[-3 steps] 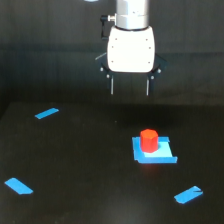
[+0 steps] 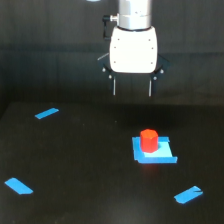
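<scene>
A small red object (image 2: 149, 140) stands on a bright blue square (image 2: 154, 157) at the right of the dark table. My gripper (image 2: 132, 92) hangs high above the table at the top of the view. Its two thin dark fingers are spread wide apart with only empty background between them. In the picture it appears above the red object and a little to its left, well clear of it.
Blue strips lie flat on the dark table (image 2: 85, 155): one far left (image 2: 47, 113), one front left (image 2: 18, 186) and one front right (image 2: 188, 195). The middle of the table is bare.
The gripper has shifted very slightly to the right and stays spread. The red object and the blue pieces have not moved.
</scene>
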